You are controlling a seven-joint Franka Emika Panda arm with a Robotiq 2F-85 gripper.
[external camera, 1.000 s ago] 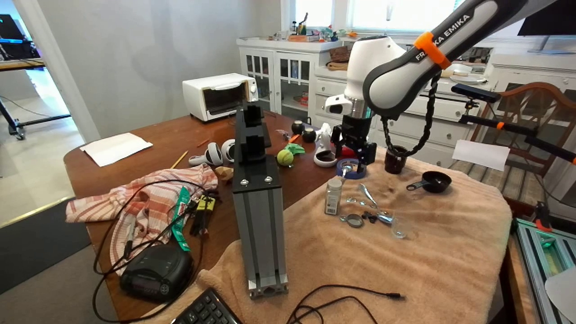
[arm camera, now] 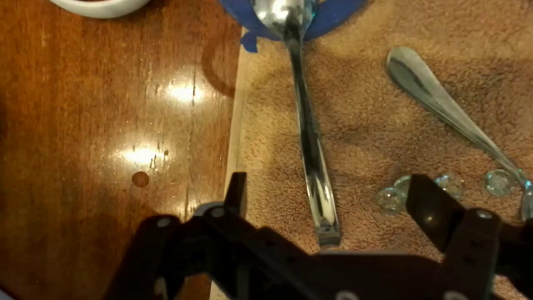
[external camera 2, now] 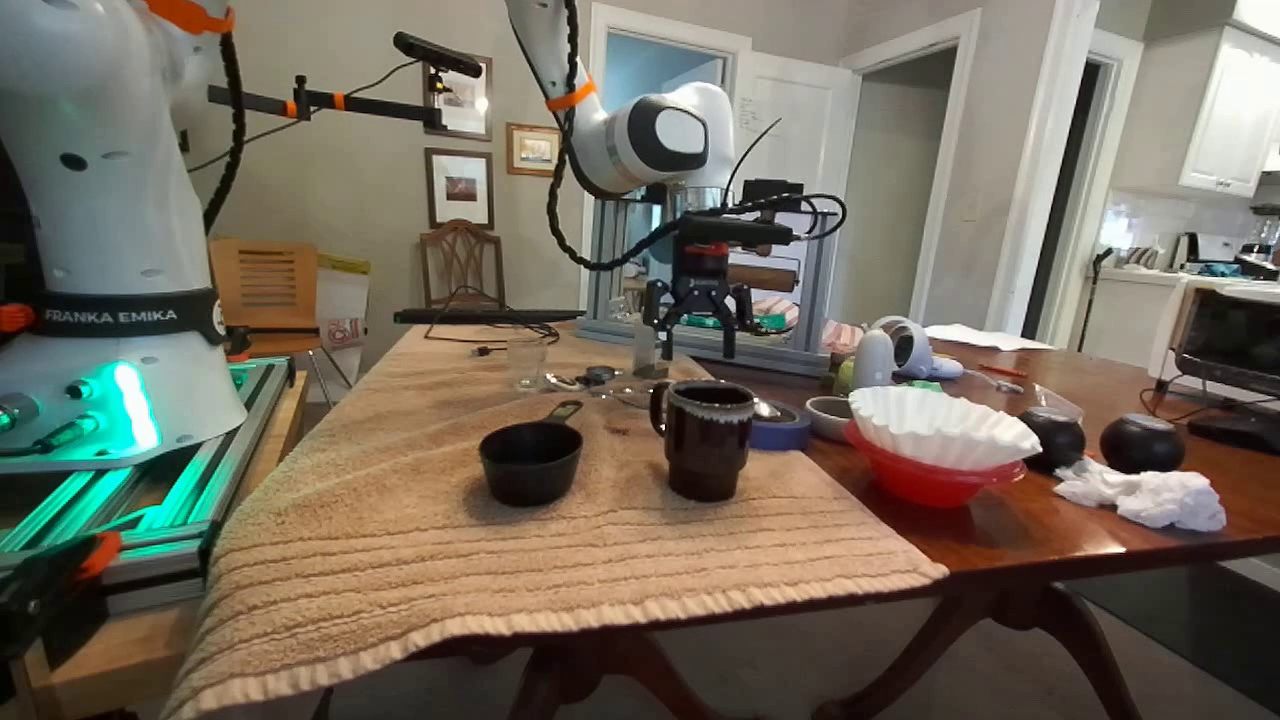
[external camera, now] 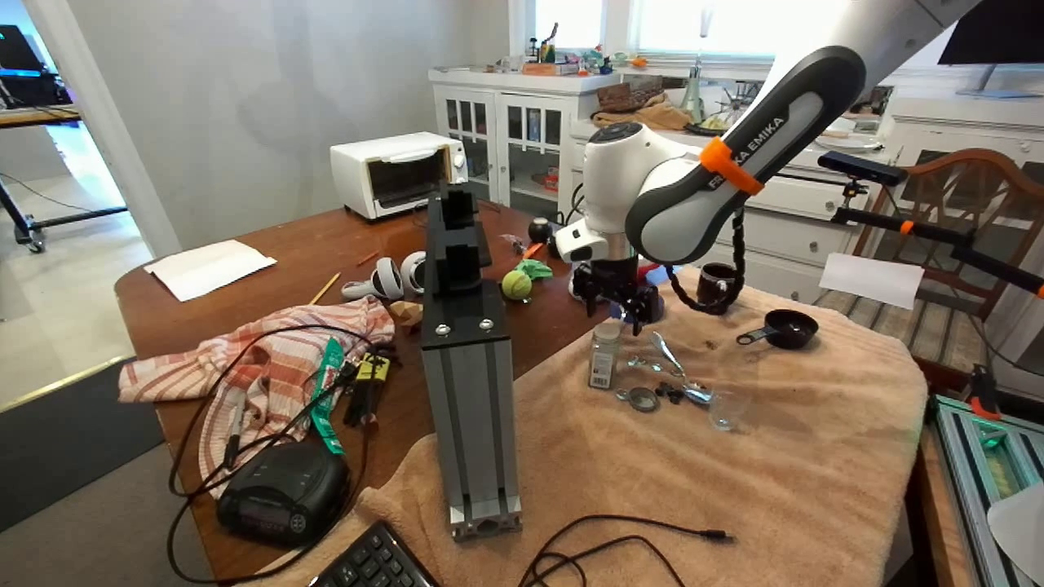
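Observation:
My gripper (external camera: 614,311) hangs above the edge of the tan towel, pointing down, open with nothing held. In the wrist view, a metal spoon (arm camera: 310,145) lies below, the end of its handle showing between the spread fingers. Its bowl rests on a roll of blue tape (arm camera: 339,17). A second piece of silver cutlery (arm camera: 439,97) lies on the towel to the right, beside several clear beads (arm camera: 392,199). Close by the gripper in exterior view 1 stands an upright clear jar (external camera: 603,360) with a label.
A dark mug (external camera 2: 708,444) and a black measuring cup (external camera 2: 531,466) stand on the towel (external camera 2: 480,564). A red bowl with a white paper filter (external camera 2: 942,420) sits on bare wood. A tall metal frame (external camera: 475,421) rises in the foreground of exterior view 1.
In exterior view 1 my arm and gripper have moved left and somewhat lower, now covering much of the blue tape and the white bowl. The table objects appear unmoved.

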